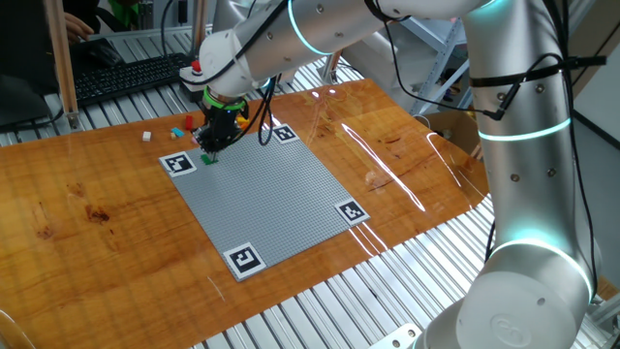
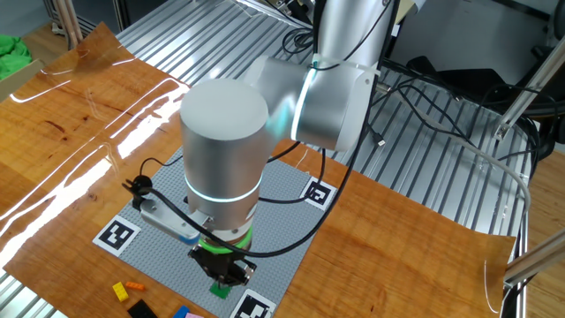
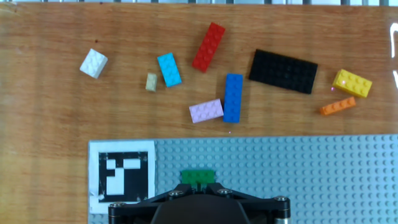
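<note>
A green brick (image 3: 198, 177) lies at the baseplate's edge nearest the loose bricks, beside a corner marker (image 3: 123, 176). Right at the brick stands my gripper, its dark fingers reaching the brick's near side in the wrist view. From exterior view 2, the gripper (image 2: 226, 277) points down just over the green brick (image 2: 219, 291). Exterior view 1 has the green brick (image 1: 208, 160) directly below the gripper's tip. Whether the fingers hold the brick or only touch it cannot be told. The grey baseplate (image 1: 254, 199) is otherwise bare apart from its corner markers.
Loose bricks lie on the wood beyond the plate: white (image 3: 94, 63), light blue (image 3: 169, 69), beige (image 3: 151, 82), red (image 3: 208, 47), lilac (image 3: 206, 111), blue (image 3: 232, 98), black (image 3: 283, 71), yellow (image 3: 352, 83) and orange (image 3: 338, 106). Cables hang by the wrist.
</note>
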